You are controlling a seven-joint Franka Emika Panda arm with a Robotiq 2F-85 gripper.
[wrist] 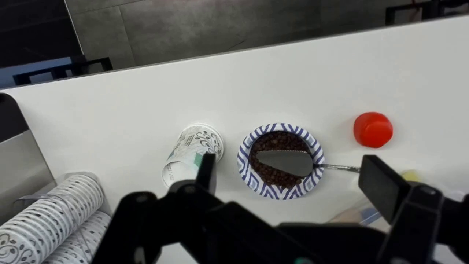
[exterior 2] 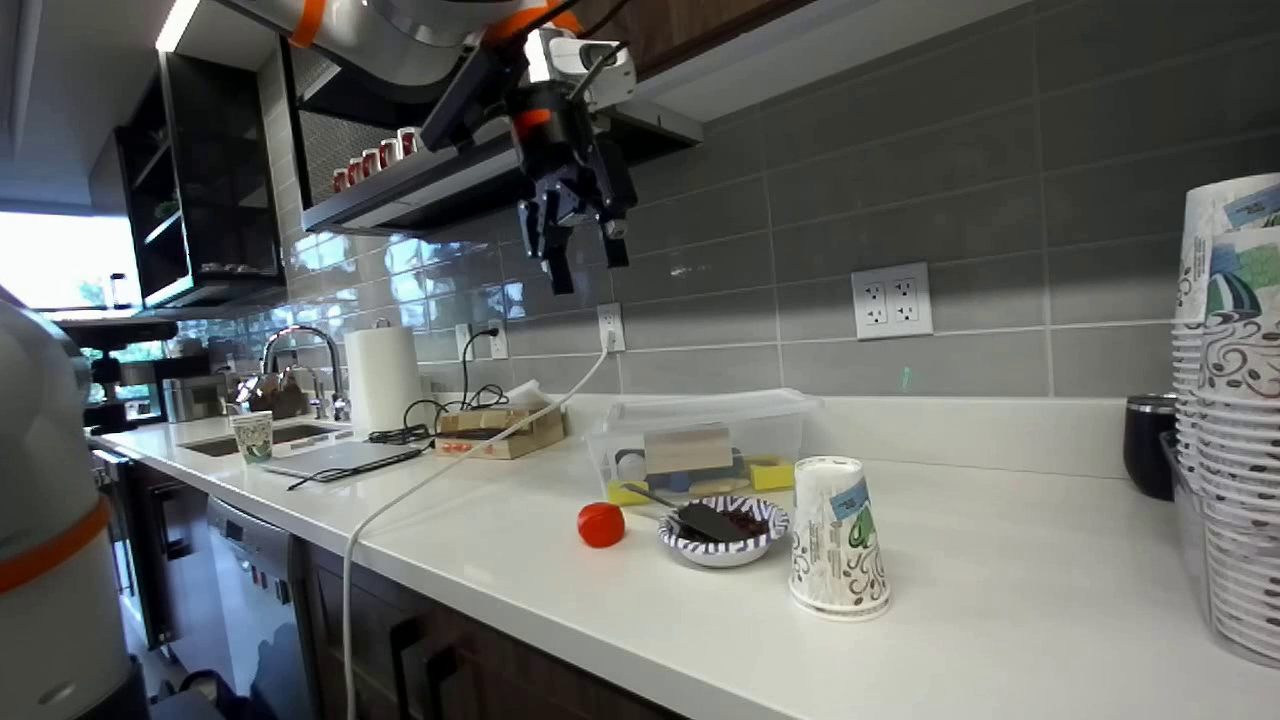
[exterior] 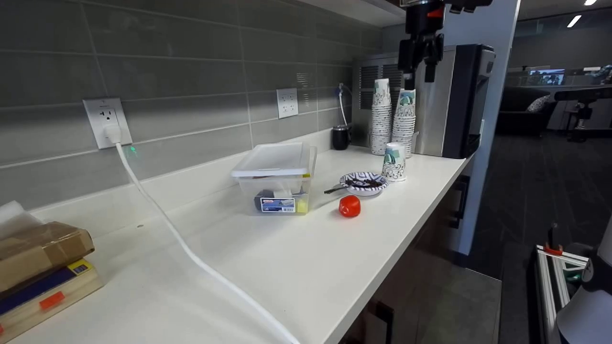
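My gripper stands open high above the counter, with nothing between its fingers. Below it in the wrist view lies a blue-and-white patterned paper bowl (wrist: 242, 154) holding dark brown beans (wrist: 277, 140). A spatula with a flat metal blade (wrist: 288, 162) rests in the bowl, its handle sticking out past the rim toward the right. A patterned paper cup (wrist: 193, 143), upside down in exterior view 2, is beside the bowl. On the bowl's other side sits a red object (wrist: 373, 129), apart from it on the counter.
A clear lidded plastic box (exterior: 275, 189) is behind the bowl and red object. Tall cup stacks (exterior: 381, 123) rise near a steel machine (exterior: 436, 103). A white cable (exterior: 189, 252) crosses the counter. Bare counter (wrist: 281, 83) lies along the front edge.
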